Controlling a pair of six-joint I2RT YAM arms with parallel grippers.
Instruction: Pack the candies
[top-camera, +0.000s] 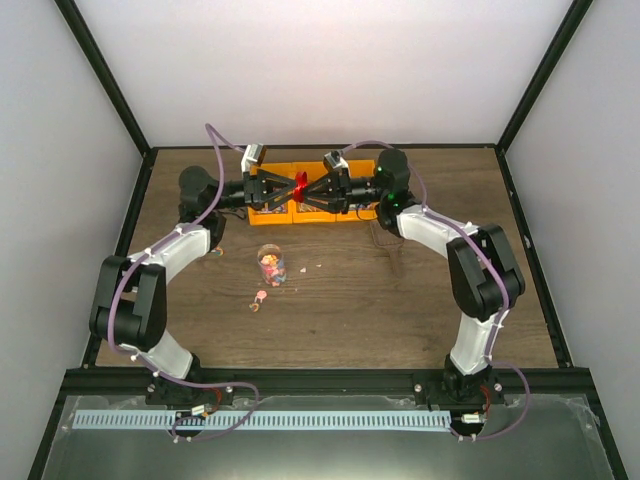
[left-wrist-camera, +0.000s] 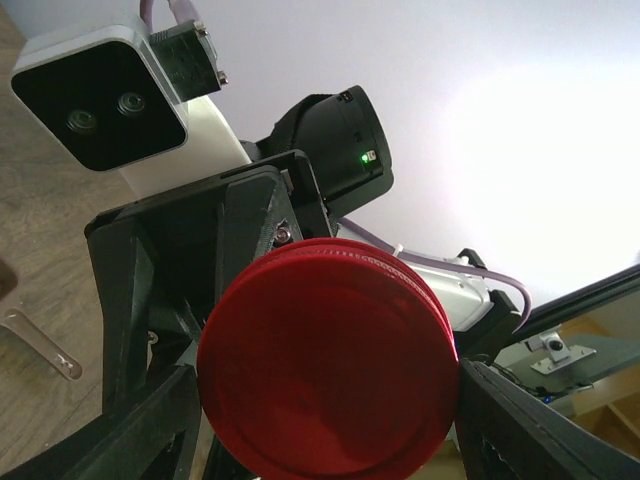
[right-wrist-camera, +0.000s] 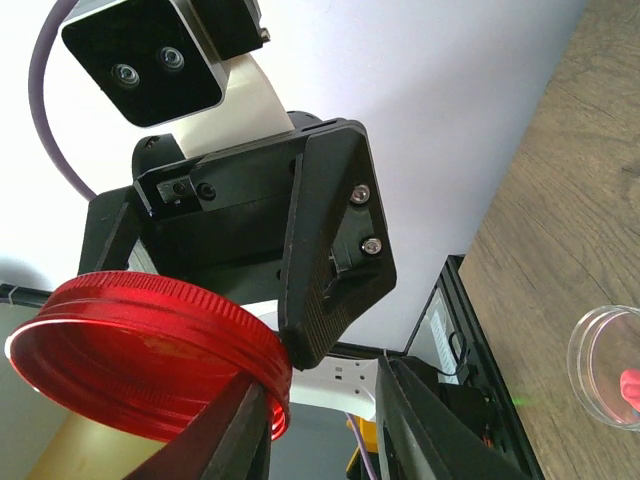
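A round red lid is up in the air between the two arms, over the orange bins. My left gripper is shut on the lid by its rim, and the lid's flat face fills the lower middle of the left wrist view. Facing it from the right, my right gripper stands open, its fingers spread; the lid's rim appears just beyond its left finger, tilted. Whether they touch is unclear. On the table stands a clear open jar with colourful candies inside; the right wrist view catches the jar's rim at its right edge.
Orange bins with candies line the back, partly under the arms. Loose candies lie in front of the jar. A clear scoop rests on the wood to the right of it. The front and right of the table are bare.
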